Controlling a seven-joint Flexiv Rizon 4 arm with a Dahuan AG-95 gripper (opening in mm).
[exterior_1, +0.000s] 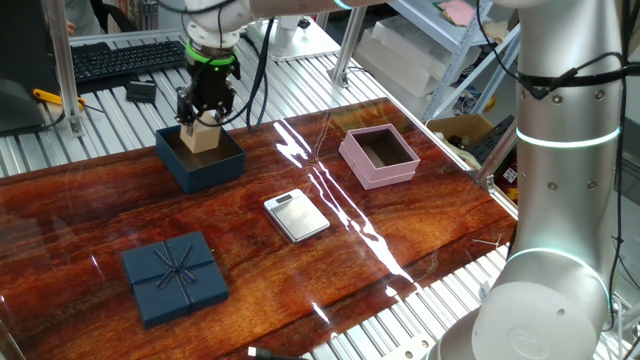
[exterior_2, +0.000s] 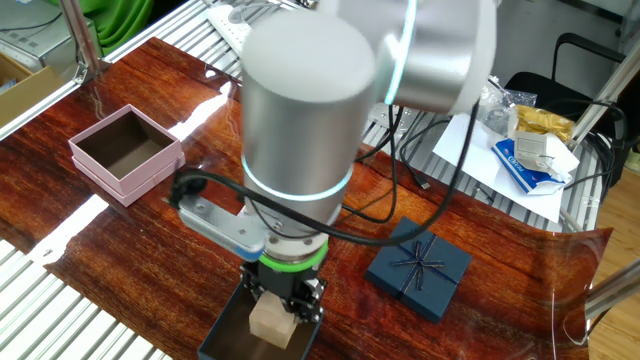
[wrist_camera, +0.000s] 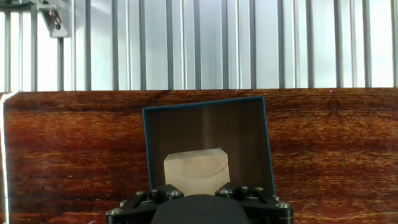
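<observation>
A pale wooden block (exterior_1: 200, 138) is held by my gripper (exterior_1: 204, 120), which is shut on it and points down. Below it is the open dark blue box (exterior_1: 203, 178). In the wrist view the block (wrist_camera: 198, 171) appears inside the outline of the box's rim (wrist_camera: 147, 134), towards the near side. The second exterior view shows the block (exterior_2: 272, 322) within the box opening too. Whether it touches the box floor cannot be told. The fingertips are mostly hidden behind the block and the gripper's body.
A silver scale (exterior_1: 297, 216) lies mid-table. To its right stands an open pink box (exterior_1: 378, 172), seemingly empty. The blue lid with a bow (exterior_1: 175, 278) lies at the front left. Bare wood-patterned table surrounds them, and a keyboard (exterior_1: 125, 60) sits behind.
</observation>
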